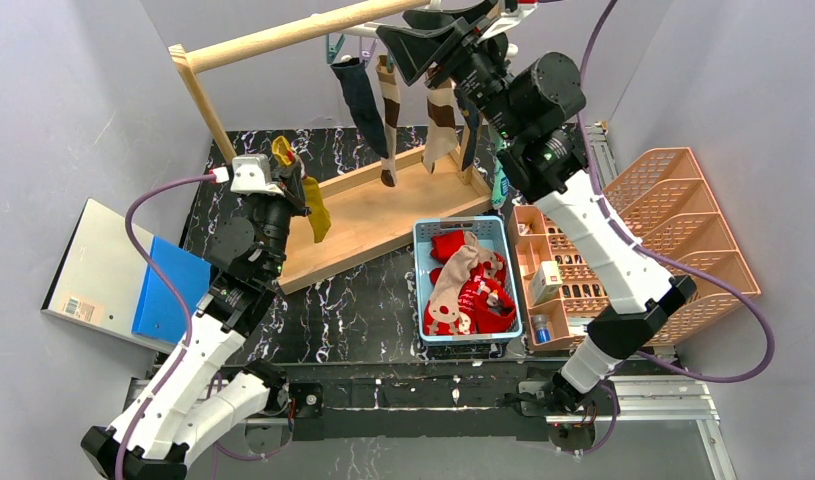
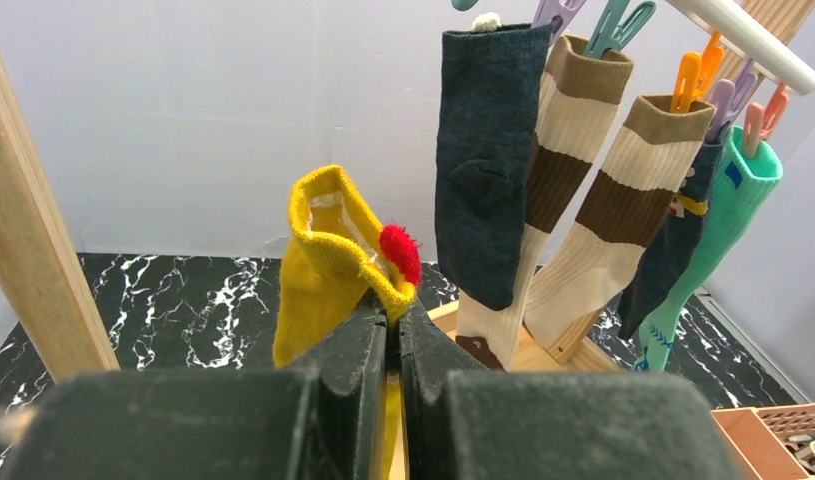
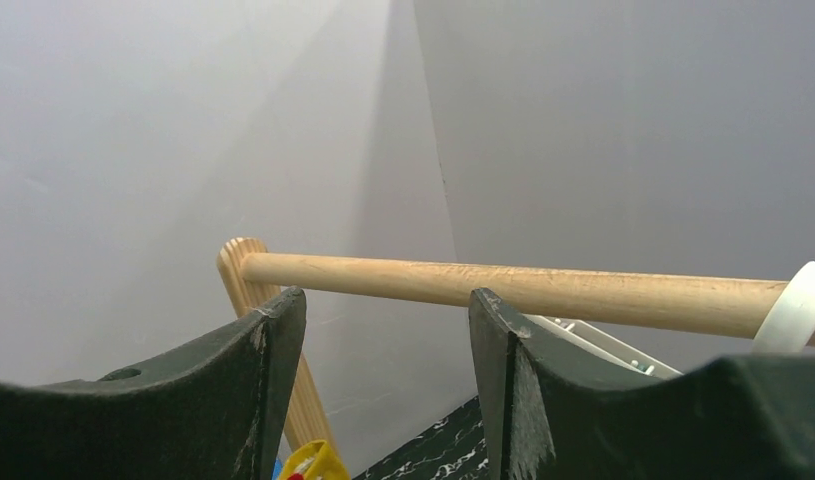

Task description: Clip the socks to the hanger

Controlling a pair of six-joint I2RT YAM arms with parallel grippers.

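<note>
My left gripper is shut on a yellow sock (image 2: 313, 290) with a red tuft, held upright left of the hanging socks. Dark, striped and green socks (image 2: 733, 200) hang from coloured clips (image 2: 688, 75) on the white hanger (image 2: 743, 35). My right gripper is raised high at the top of the top view, fingers apart with nothing between, facing the wooden top bar (image 3: 503, 285); a white hanger part (image 3: 788, 305) loops over that bar at the right.
A blue basket (image 1: 418, 280) of red and beige socks stands at the front centre. An orange organiser (image 1: 673, 210) is at the right, a blue binder (image 1: 168, 300) at the left. The wooden rack's post (image 2: 43, 230) stands left of my left gripper.
</note>
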